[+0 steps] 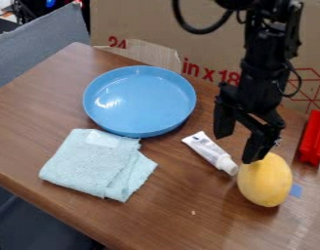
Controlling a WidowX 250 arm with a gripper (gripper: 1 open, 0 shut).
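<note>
My black gripper [242, 132] hangs over the right of the table, its fingers apart and pointing down, just above and between a white tube [210, 152] and a yellow mango-like object [264, 181]. Nothing shows between the fingers. The tube lies on the wood beside a blue plate [140, 98]. A folded light-blue cloth [95, 165] lies at the front left.
A red tray [314, 139] sits at the right edge. A large cardboard box [137, 20] stands behind the table. Bare wood [46, 107] is free at the left and front centre.
</note>
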